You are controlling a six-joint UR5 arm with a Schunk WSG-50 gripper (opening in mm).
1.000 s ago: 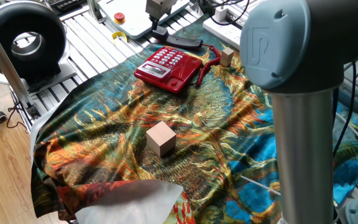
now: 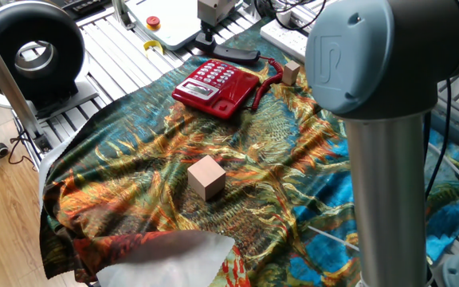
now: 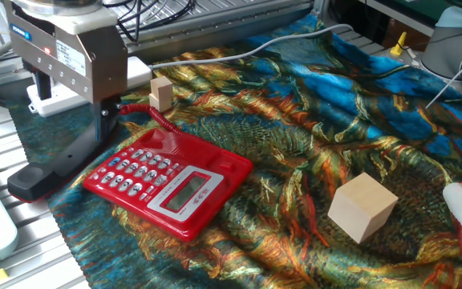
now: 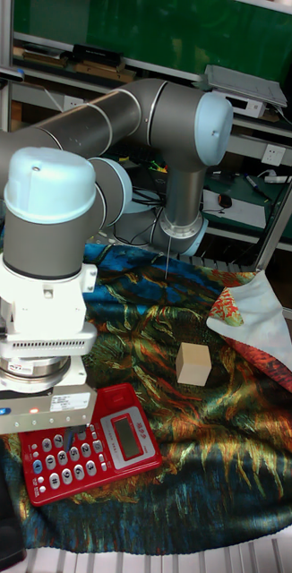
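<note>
A red desk phone (image 3: 167,185) with a keypad and small display lies on the patterned cloth. Its black handset (image 3: 58,166) is off the base, lying along the keypad side, with the red coiled cord (image 2: 271,82) running from it. My gripper (image 3: 74,117) points down over the handset's side of the phone. Its two dark fingers (image 3: 103,120) stand wide apart, with nothing visible held between them. One finger overlaps the handset's cord end in exterior view 2; contact cannot be judged. In exterior view 3 the gripper body (image 4: 42,411) hides part of the phone and handset.
A larger wooden cube (image 2: 207,177) sits alone mid-cloth. Small wooden blocks (image 3: 160,94) stand near the cord, beside a white power strip (image 3: 139,71). The cloth (image 2: 134,167) is wrinkled, with one corner (image 4: 257,320) folded over. Open cloth surrounds the larger cube.
In exterior view 1 the gripper has shifted slightly to the right above the handset. The phone, handset and blocks stay where they were.
</note>
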